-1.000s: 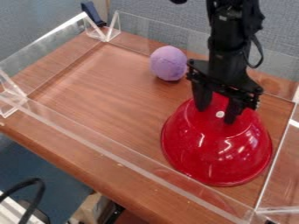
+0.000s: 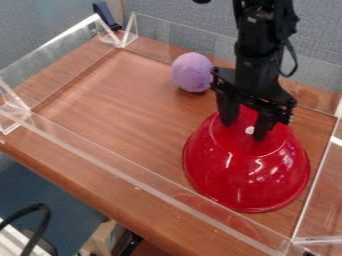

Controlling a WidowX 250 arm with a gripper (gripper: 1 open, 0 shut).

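Note:
A large red dome-shaped object (image 2: 243, 172), like an upturned bowl or lid, rests on the right part of the wooden table. The black gripper (image 2: 255, 116) hangs down over its top, its fingers at the red surface near a small light spot. Whether the fingers are open or shut, or hold any part of it, I cannot tell. A purple ball (image 2: 191, 72) sits at the back of the table, left of the arm.
Clear plastic walls border the wooden table (image 2: 107, 110). The left and middle of the tabletop are free. A dark cable (image 2: 40, 215) lies outside at the bottom left.

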